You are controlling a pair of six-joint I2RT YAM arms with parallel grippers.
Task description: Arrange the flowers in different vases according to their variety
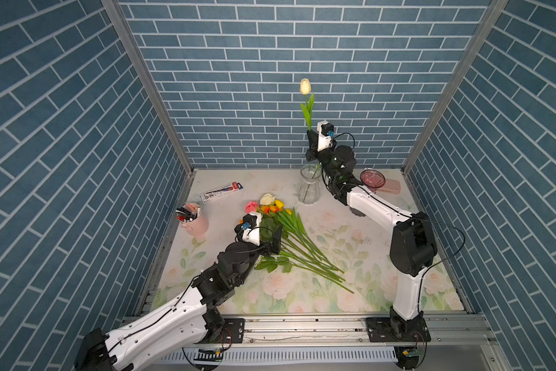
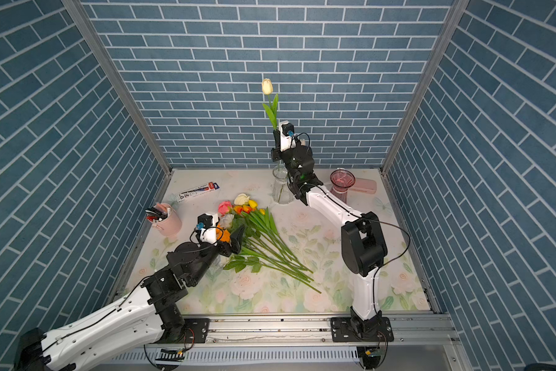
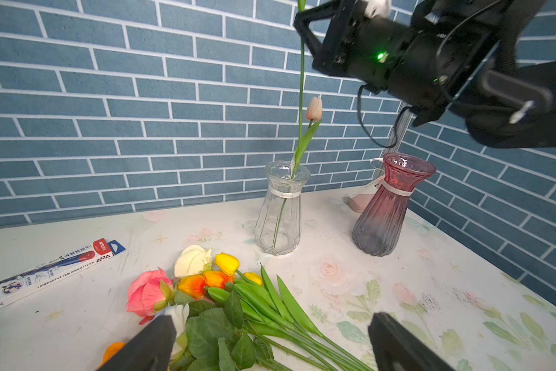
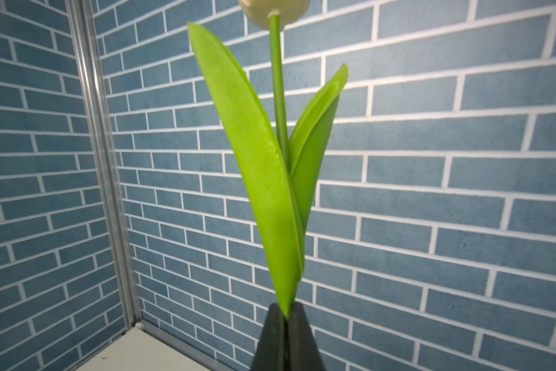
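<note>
In the right wrist view my right gripper is shut on the green stem of a cream tulip (image 4: 241, 142), just below its leaves. The tulip stands upright above the clear vase (image 3: 278, 222), which holds a pale pink tulip (image 3: 314, 109). Its stem runs down to the vase mouth; I cannot tell whether its lower end is inside. My left gripper stands open over the flower pile, where a pink rose (image 3: 147, 293), white roses and orange and yellow tulips (image 3: 227, 264) lie. A red-grey vase (image 3: 383, 216) stands farther right, empty as far as I see.
A pink cup of pens (image 1: 195, 222) stands at the left and a flat box (image 1: 222, 191) lies behind it. Beside the red vase rests a pink object (image 2: 361, 185). Free tabletop (image 1: 377, 266) spreads across the right front.
</note>
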